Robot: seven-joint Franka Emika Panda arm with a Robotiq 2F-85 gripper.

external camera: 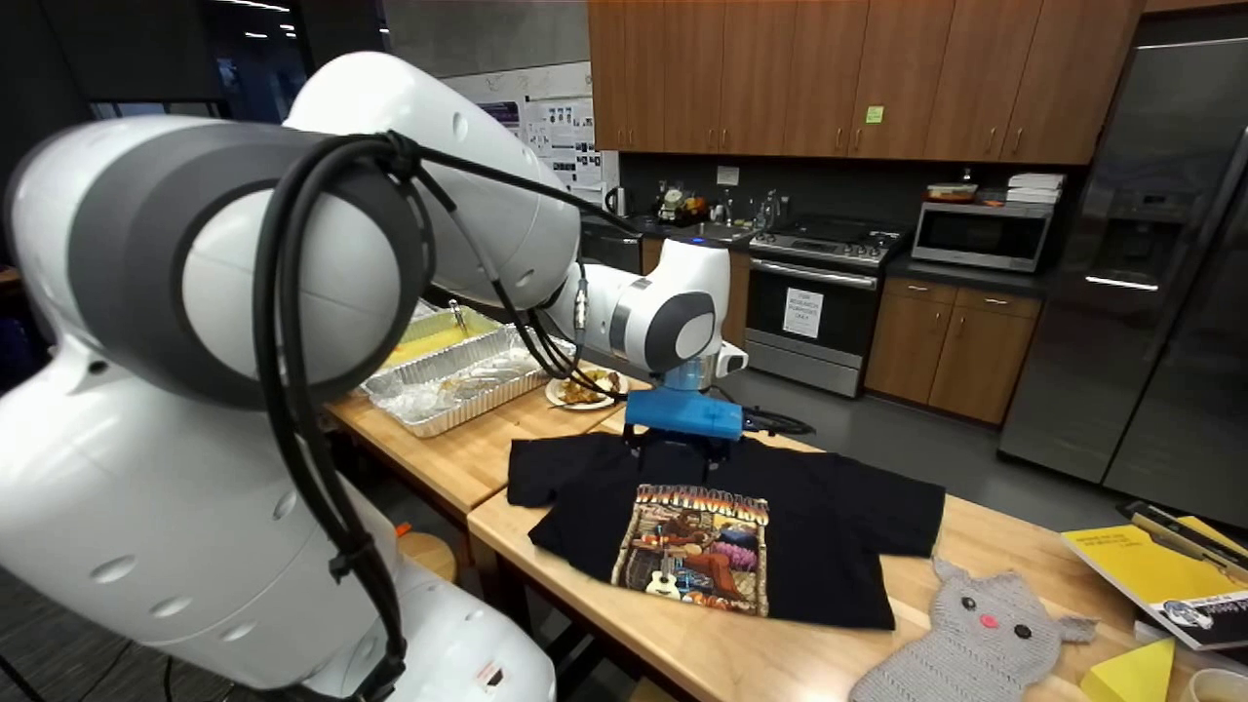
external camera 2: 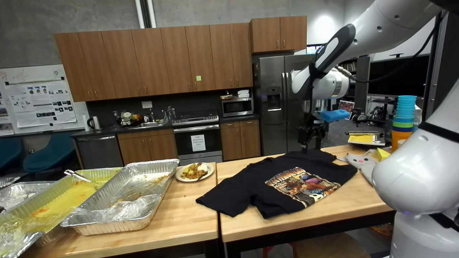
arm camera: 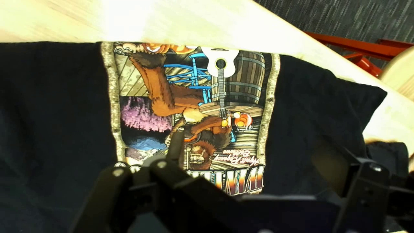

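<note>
A black T-shirt [external camera: 819, 515] with a colourful printed picture [external camera: 696, 550] lies spread face up on the wooden table, its sleeves out to the sides. My gripper [external camera 2: 311, 145] is just above the collar side of the shirt, at the table's far edge in exterior view 1. In the wrist view, the fingers of the open gripper stand wide apart over the shirt [arm camera: 50, 116], with no cloth gripped between them. Whether a fingertip touches the fabric cannot be told. The gripper's body hides the collar in the wrist view.
Beside the shirt lie a grey knitted toy [external camera: 977, 638], a yellow block [external camera: 1132, 673] and books [external camera: 1152, 573]. On the adjoining table stand foil trays [external camera 2: 144, 210] and a plate of food [external camera 2: 194, 172]. A strip of bare table [external camera: 585, 579] runs along the near edge.
</note>
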